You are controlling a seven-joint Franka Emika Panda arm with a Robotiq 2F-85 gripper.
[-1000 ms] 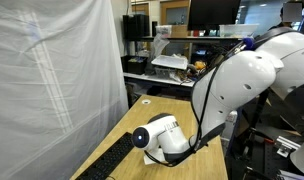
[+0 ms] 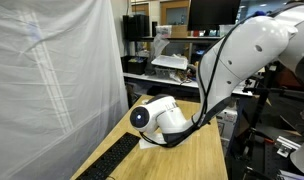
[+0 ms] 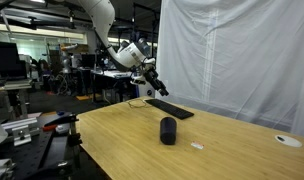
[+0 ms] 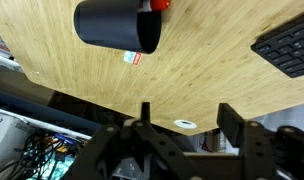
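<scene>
My gripper is open above the wooden table, its two dark fingers apart at the bottom of the wrist view with nothing held between them. Ahead and to the left in that view is a dark cylindrical cup (image 4: pixel 107 24), clear of the fingers. Something red (image 4: pixel 156 5) shows by its mouth. In exterior view 2 the cup (image 3: pixel 168 130) is on the table, well in front of the arm. Close to it is a small flat pale piece (image 3: pixel 196 146), seen in the wrist view as a pale piece with red (image 4: pixel 132 58).
A black keyboard (image 2: pixel 109 157) lies along the curtain side, also visible as a keyboard (image 4: pixel 285 45) in the wrist view. A small white disc (image 3: pixel 289 140) sits at the table's far end. Much of the tabletop is bare.
The arm has shifted from its earlier pose: its white forearm now reaches further up and right in exterior view 1, and its wrist end is slightly higher. Nothing on the table visibly moved.
</scene>
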